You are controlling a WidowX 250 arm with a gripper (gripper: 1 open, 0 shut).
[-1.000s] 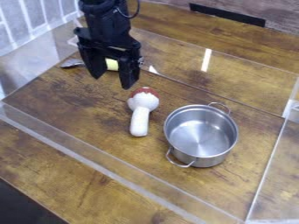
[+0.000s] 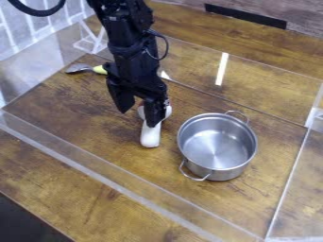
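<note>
My black gripper (image 2: 136,102) stands open, lowered over a white elongated object (image 2: 150,134) on the wooden table, whose upper rounded part is largely hidden behind my fingers. To the right of it sits a steel pot (image 2: 217,147) with two handles, apart from the gripper.
Clear low walls border the wooden table (image 2: 76,161). At the back left, behind the arm, lie a yellow object (image 2: 98,69) and a grey utensil (image 2: 78,70), partly hidden. The front left of the table is clear.
My gripper has moved down and to the right from the back left, onto the white object, now covering its upper part. The pot has not moved.
</note>
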